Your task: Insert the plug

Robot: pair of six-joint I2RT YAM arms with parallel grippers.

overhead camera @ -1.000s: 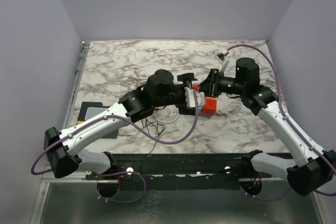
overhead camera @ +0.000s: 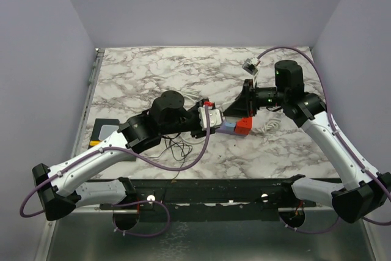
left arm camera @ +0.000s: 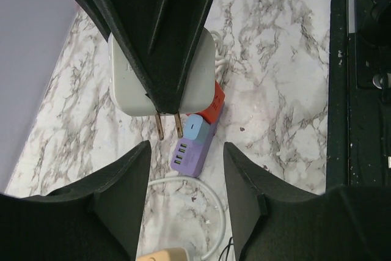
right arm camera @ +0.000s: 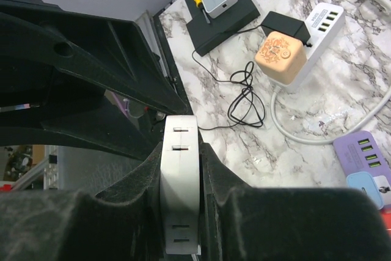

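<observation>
My right gripper (overhead camera: pixel 244 105) is shut on a white plug (right arm camera: pixel 180 184), held over the purple-and-blue power strip (left arm camera: pixel 188 154) and its red end (overhead camera: pixel 243 125). In the left wrist view the plug's two metal prongs (left arm camera: pixel 179 125) point down above the strip. My left gripper is below and nearer in that view, its fingers apart with nothing between them; from above it stands just left of the right gripper.
A white power strip (right arm camera: pixel 329 22) carries a beige cube (right arm camera: pixel 280 56) and a black adapter (right arm camera: pixel 284 29). A dark pad (right arm camera: pixel 217 38) holds a silver box and screwdriver. Cables lie about; the back is clear.
My left gripper has moved left, away from the right gripper and the plug. The right arm has shifted only slightly, still holding the plug.
</observation>
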